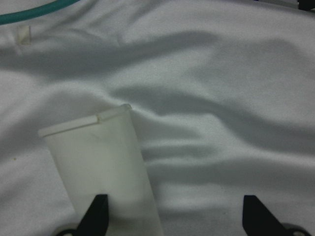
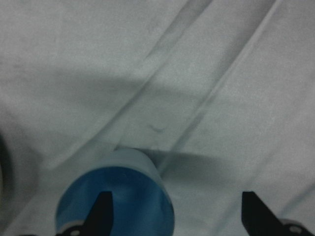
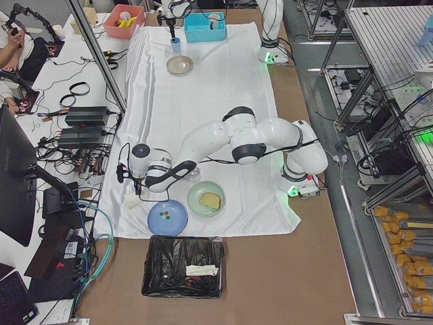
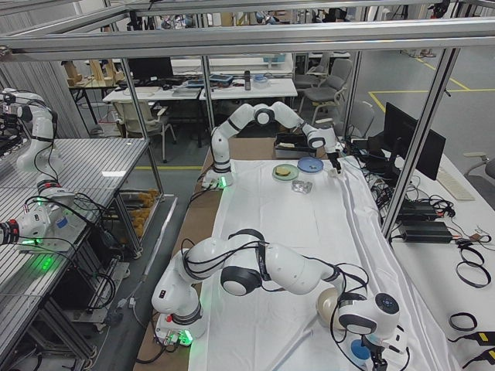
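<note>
My left gripper is open over a white cup (image 1: pixel 101 162) lying on the white cloth; one finger overlaps the cup in the left wrist view, and nothing is clearly held. At the other end of the cloth my right gripper is open at a blue cup (image 2: pixel 125 189), one finger over its mouth in the right wrist view. The camera left view also shows this blue cup (image 3: pixel 175 46) beside a beige bowl (image 3: pixel 179 65).
A blue plate (image 3: pixel 167 217) and a green plate with yellow food (image 3: pixel 198 206) lie near the left arm, with a black-lined bin (image 3: pixel 183 284) beyond the cloth. A blue container (image 3: pixel 196 26) and red basket (image 3: pixel 125 19) stand at the far end. Mid-cloth is clear.
</note>
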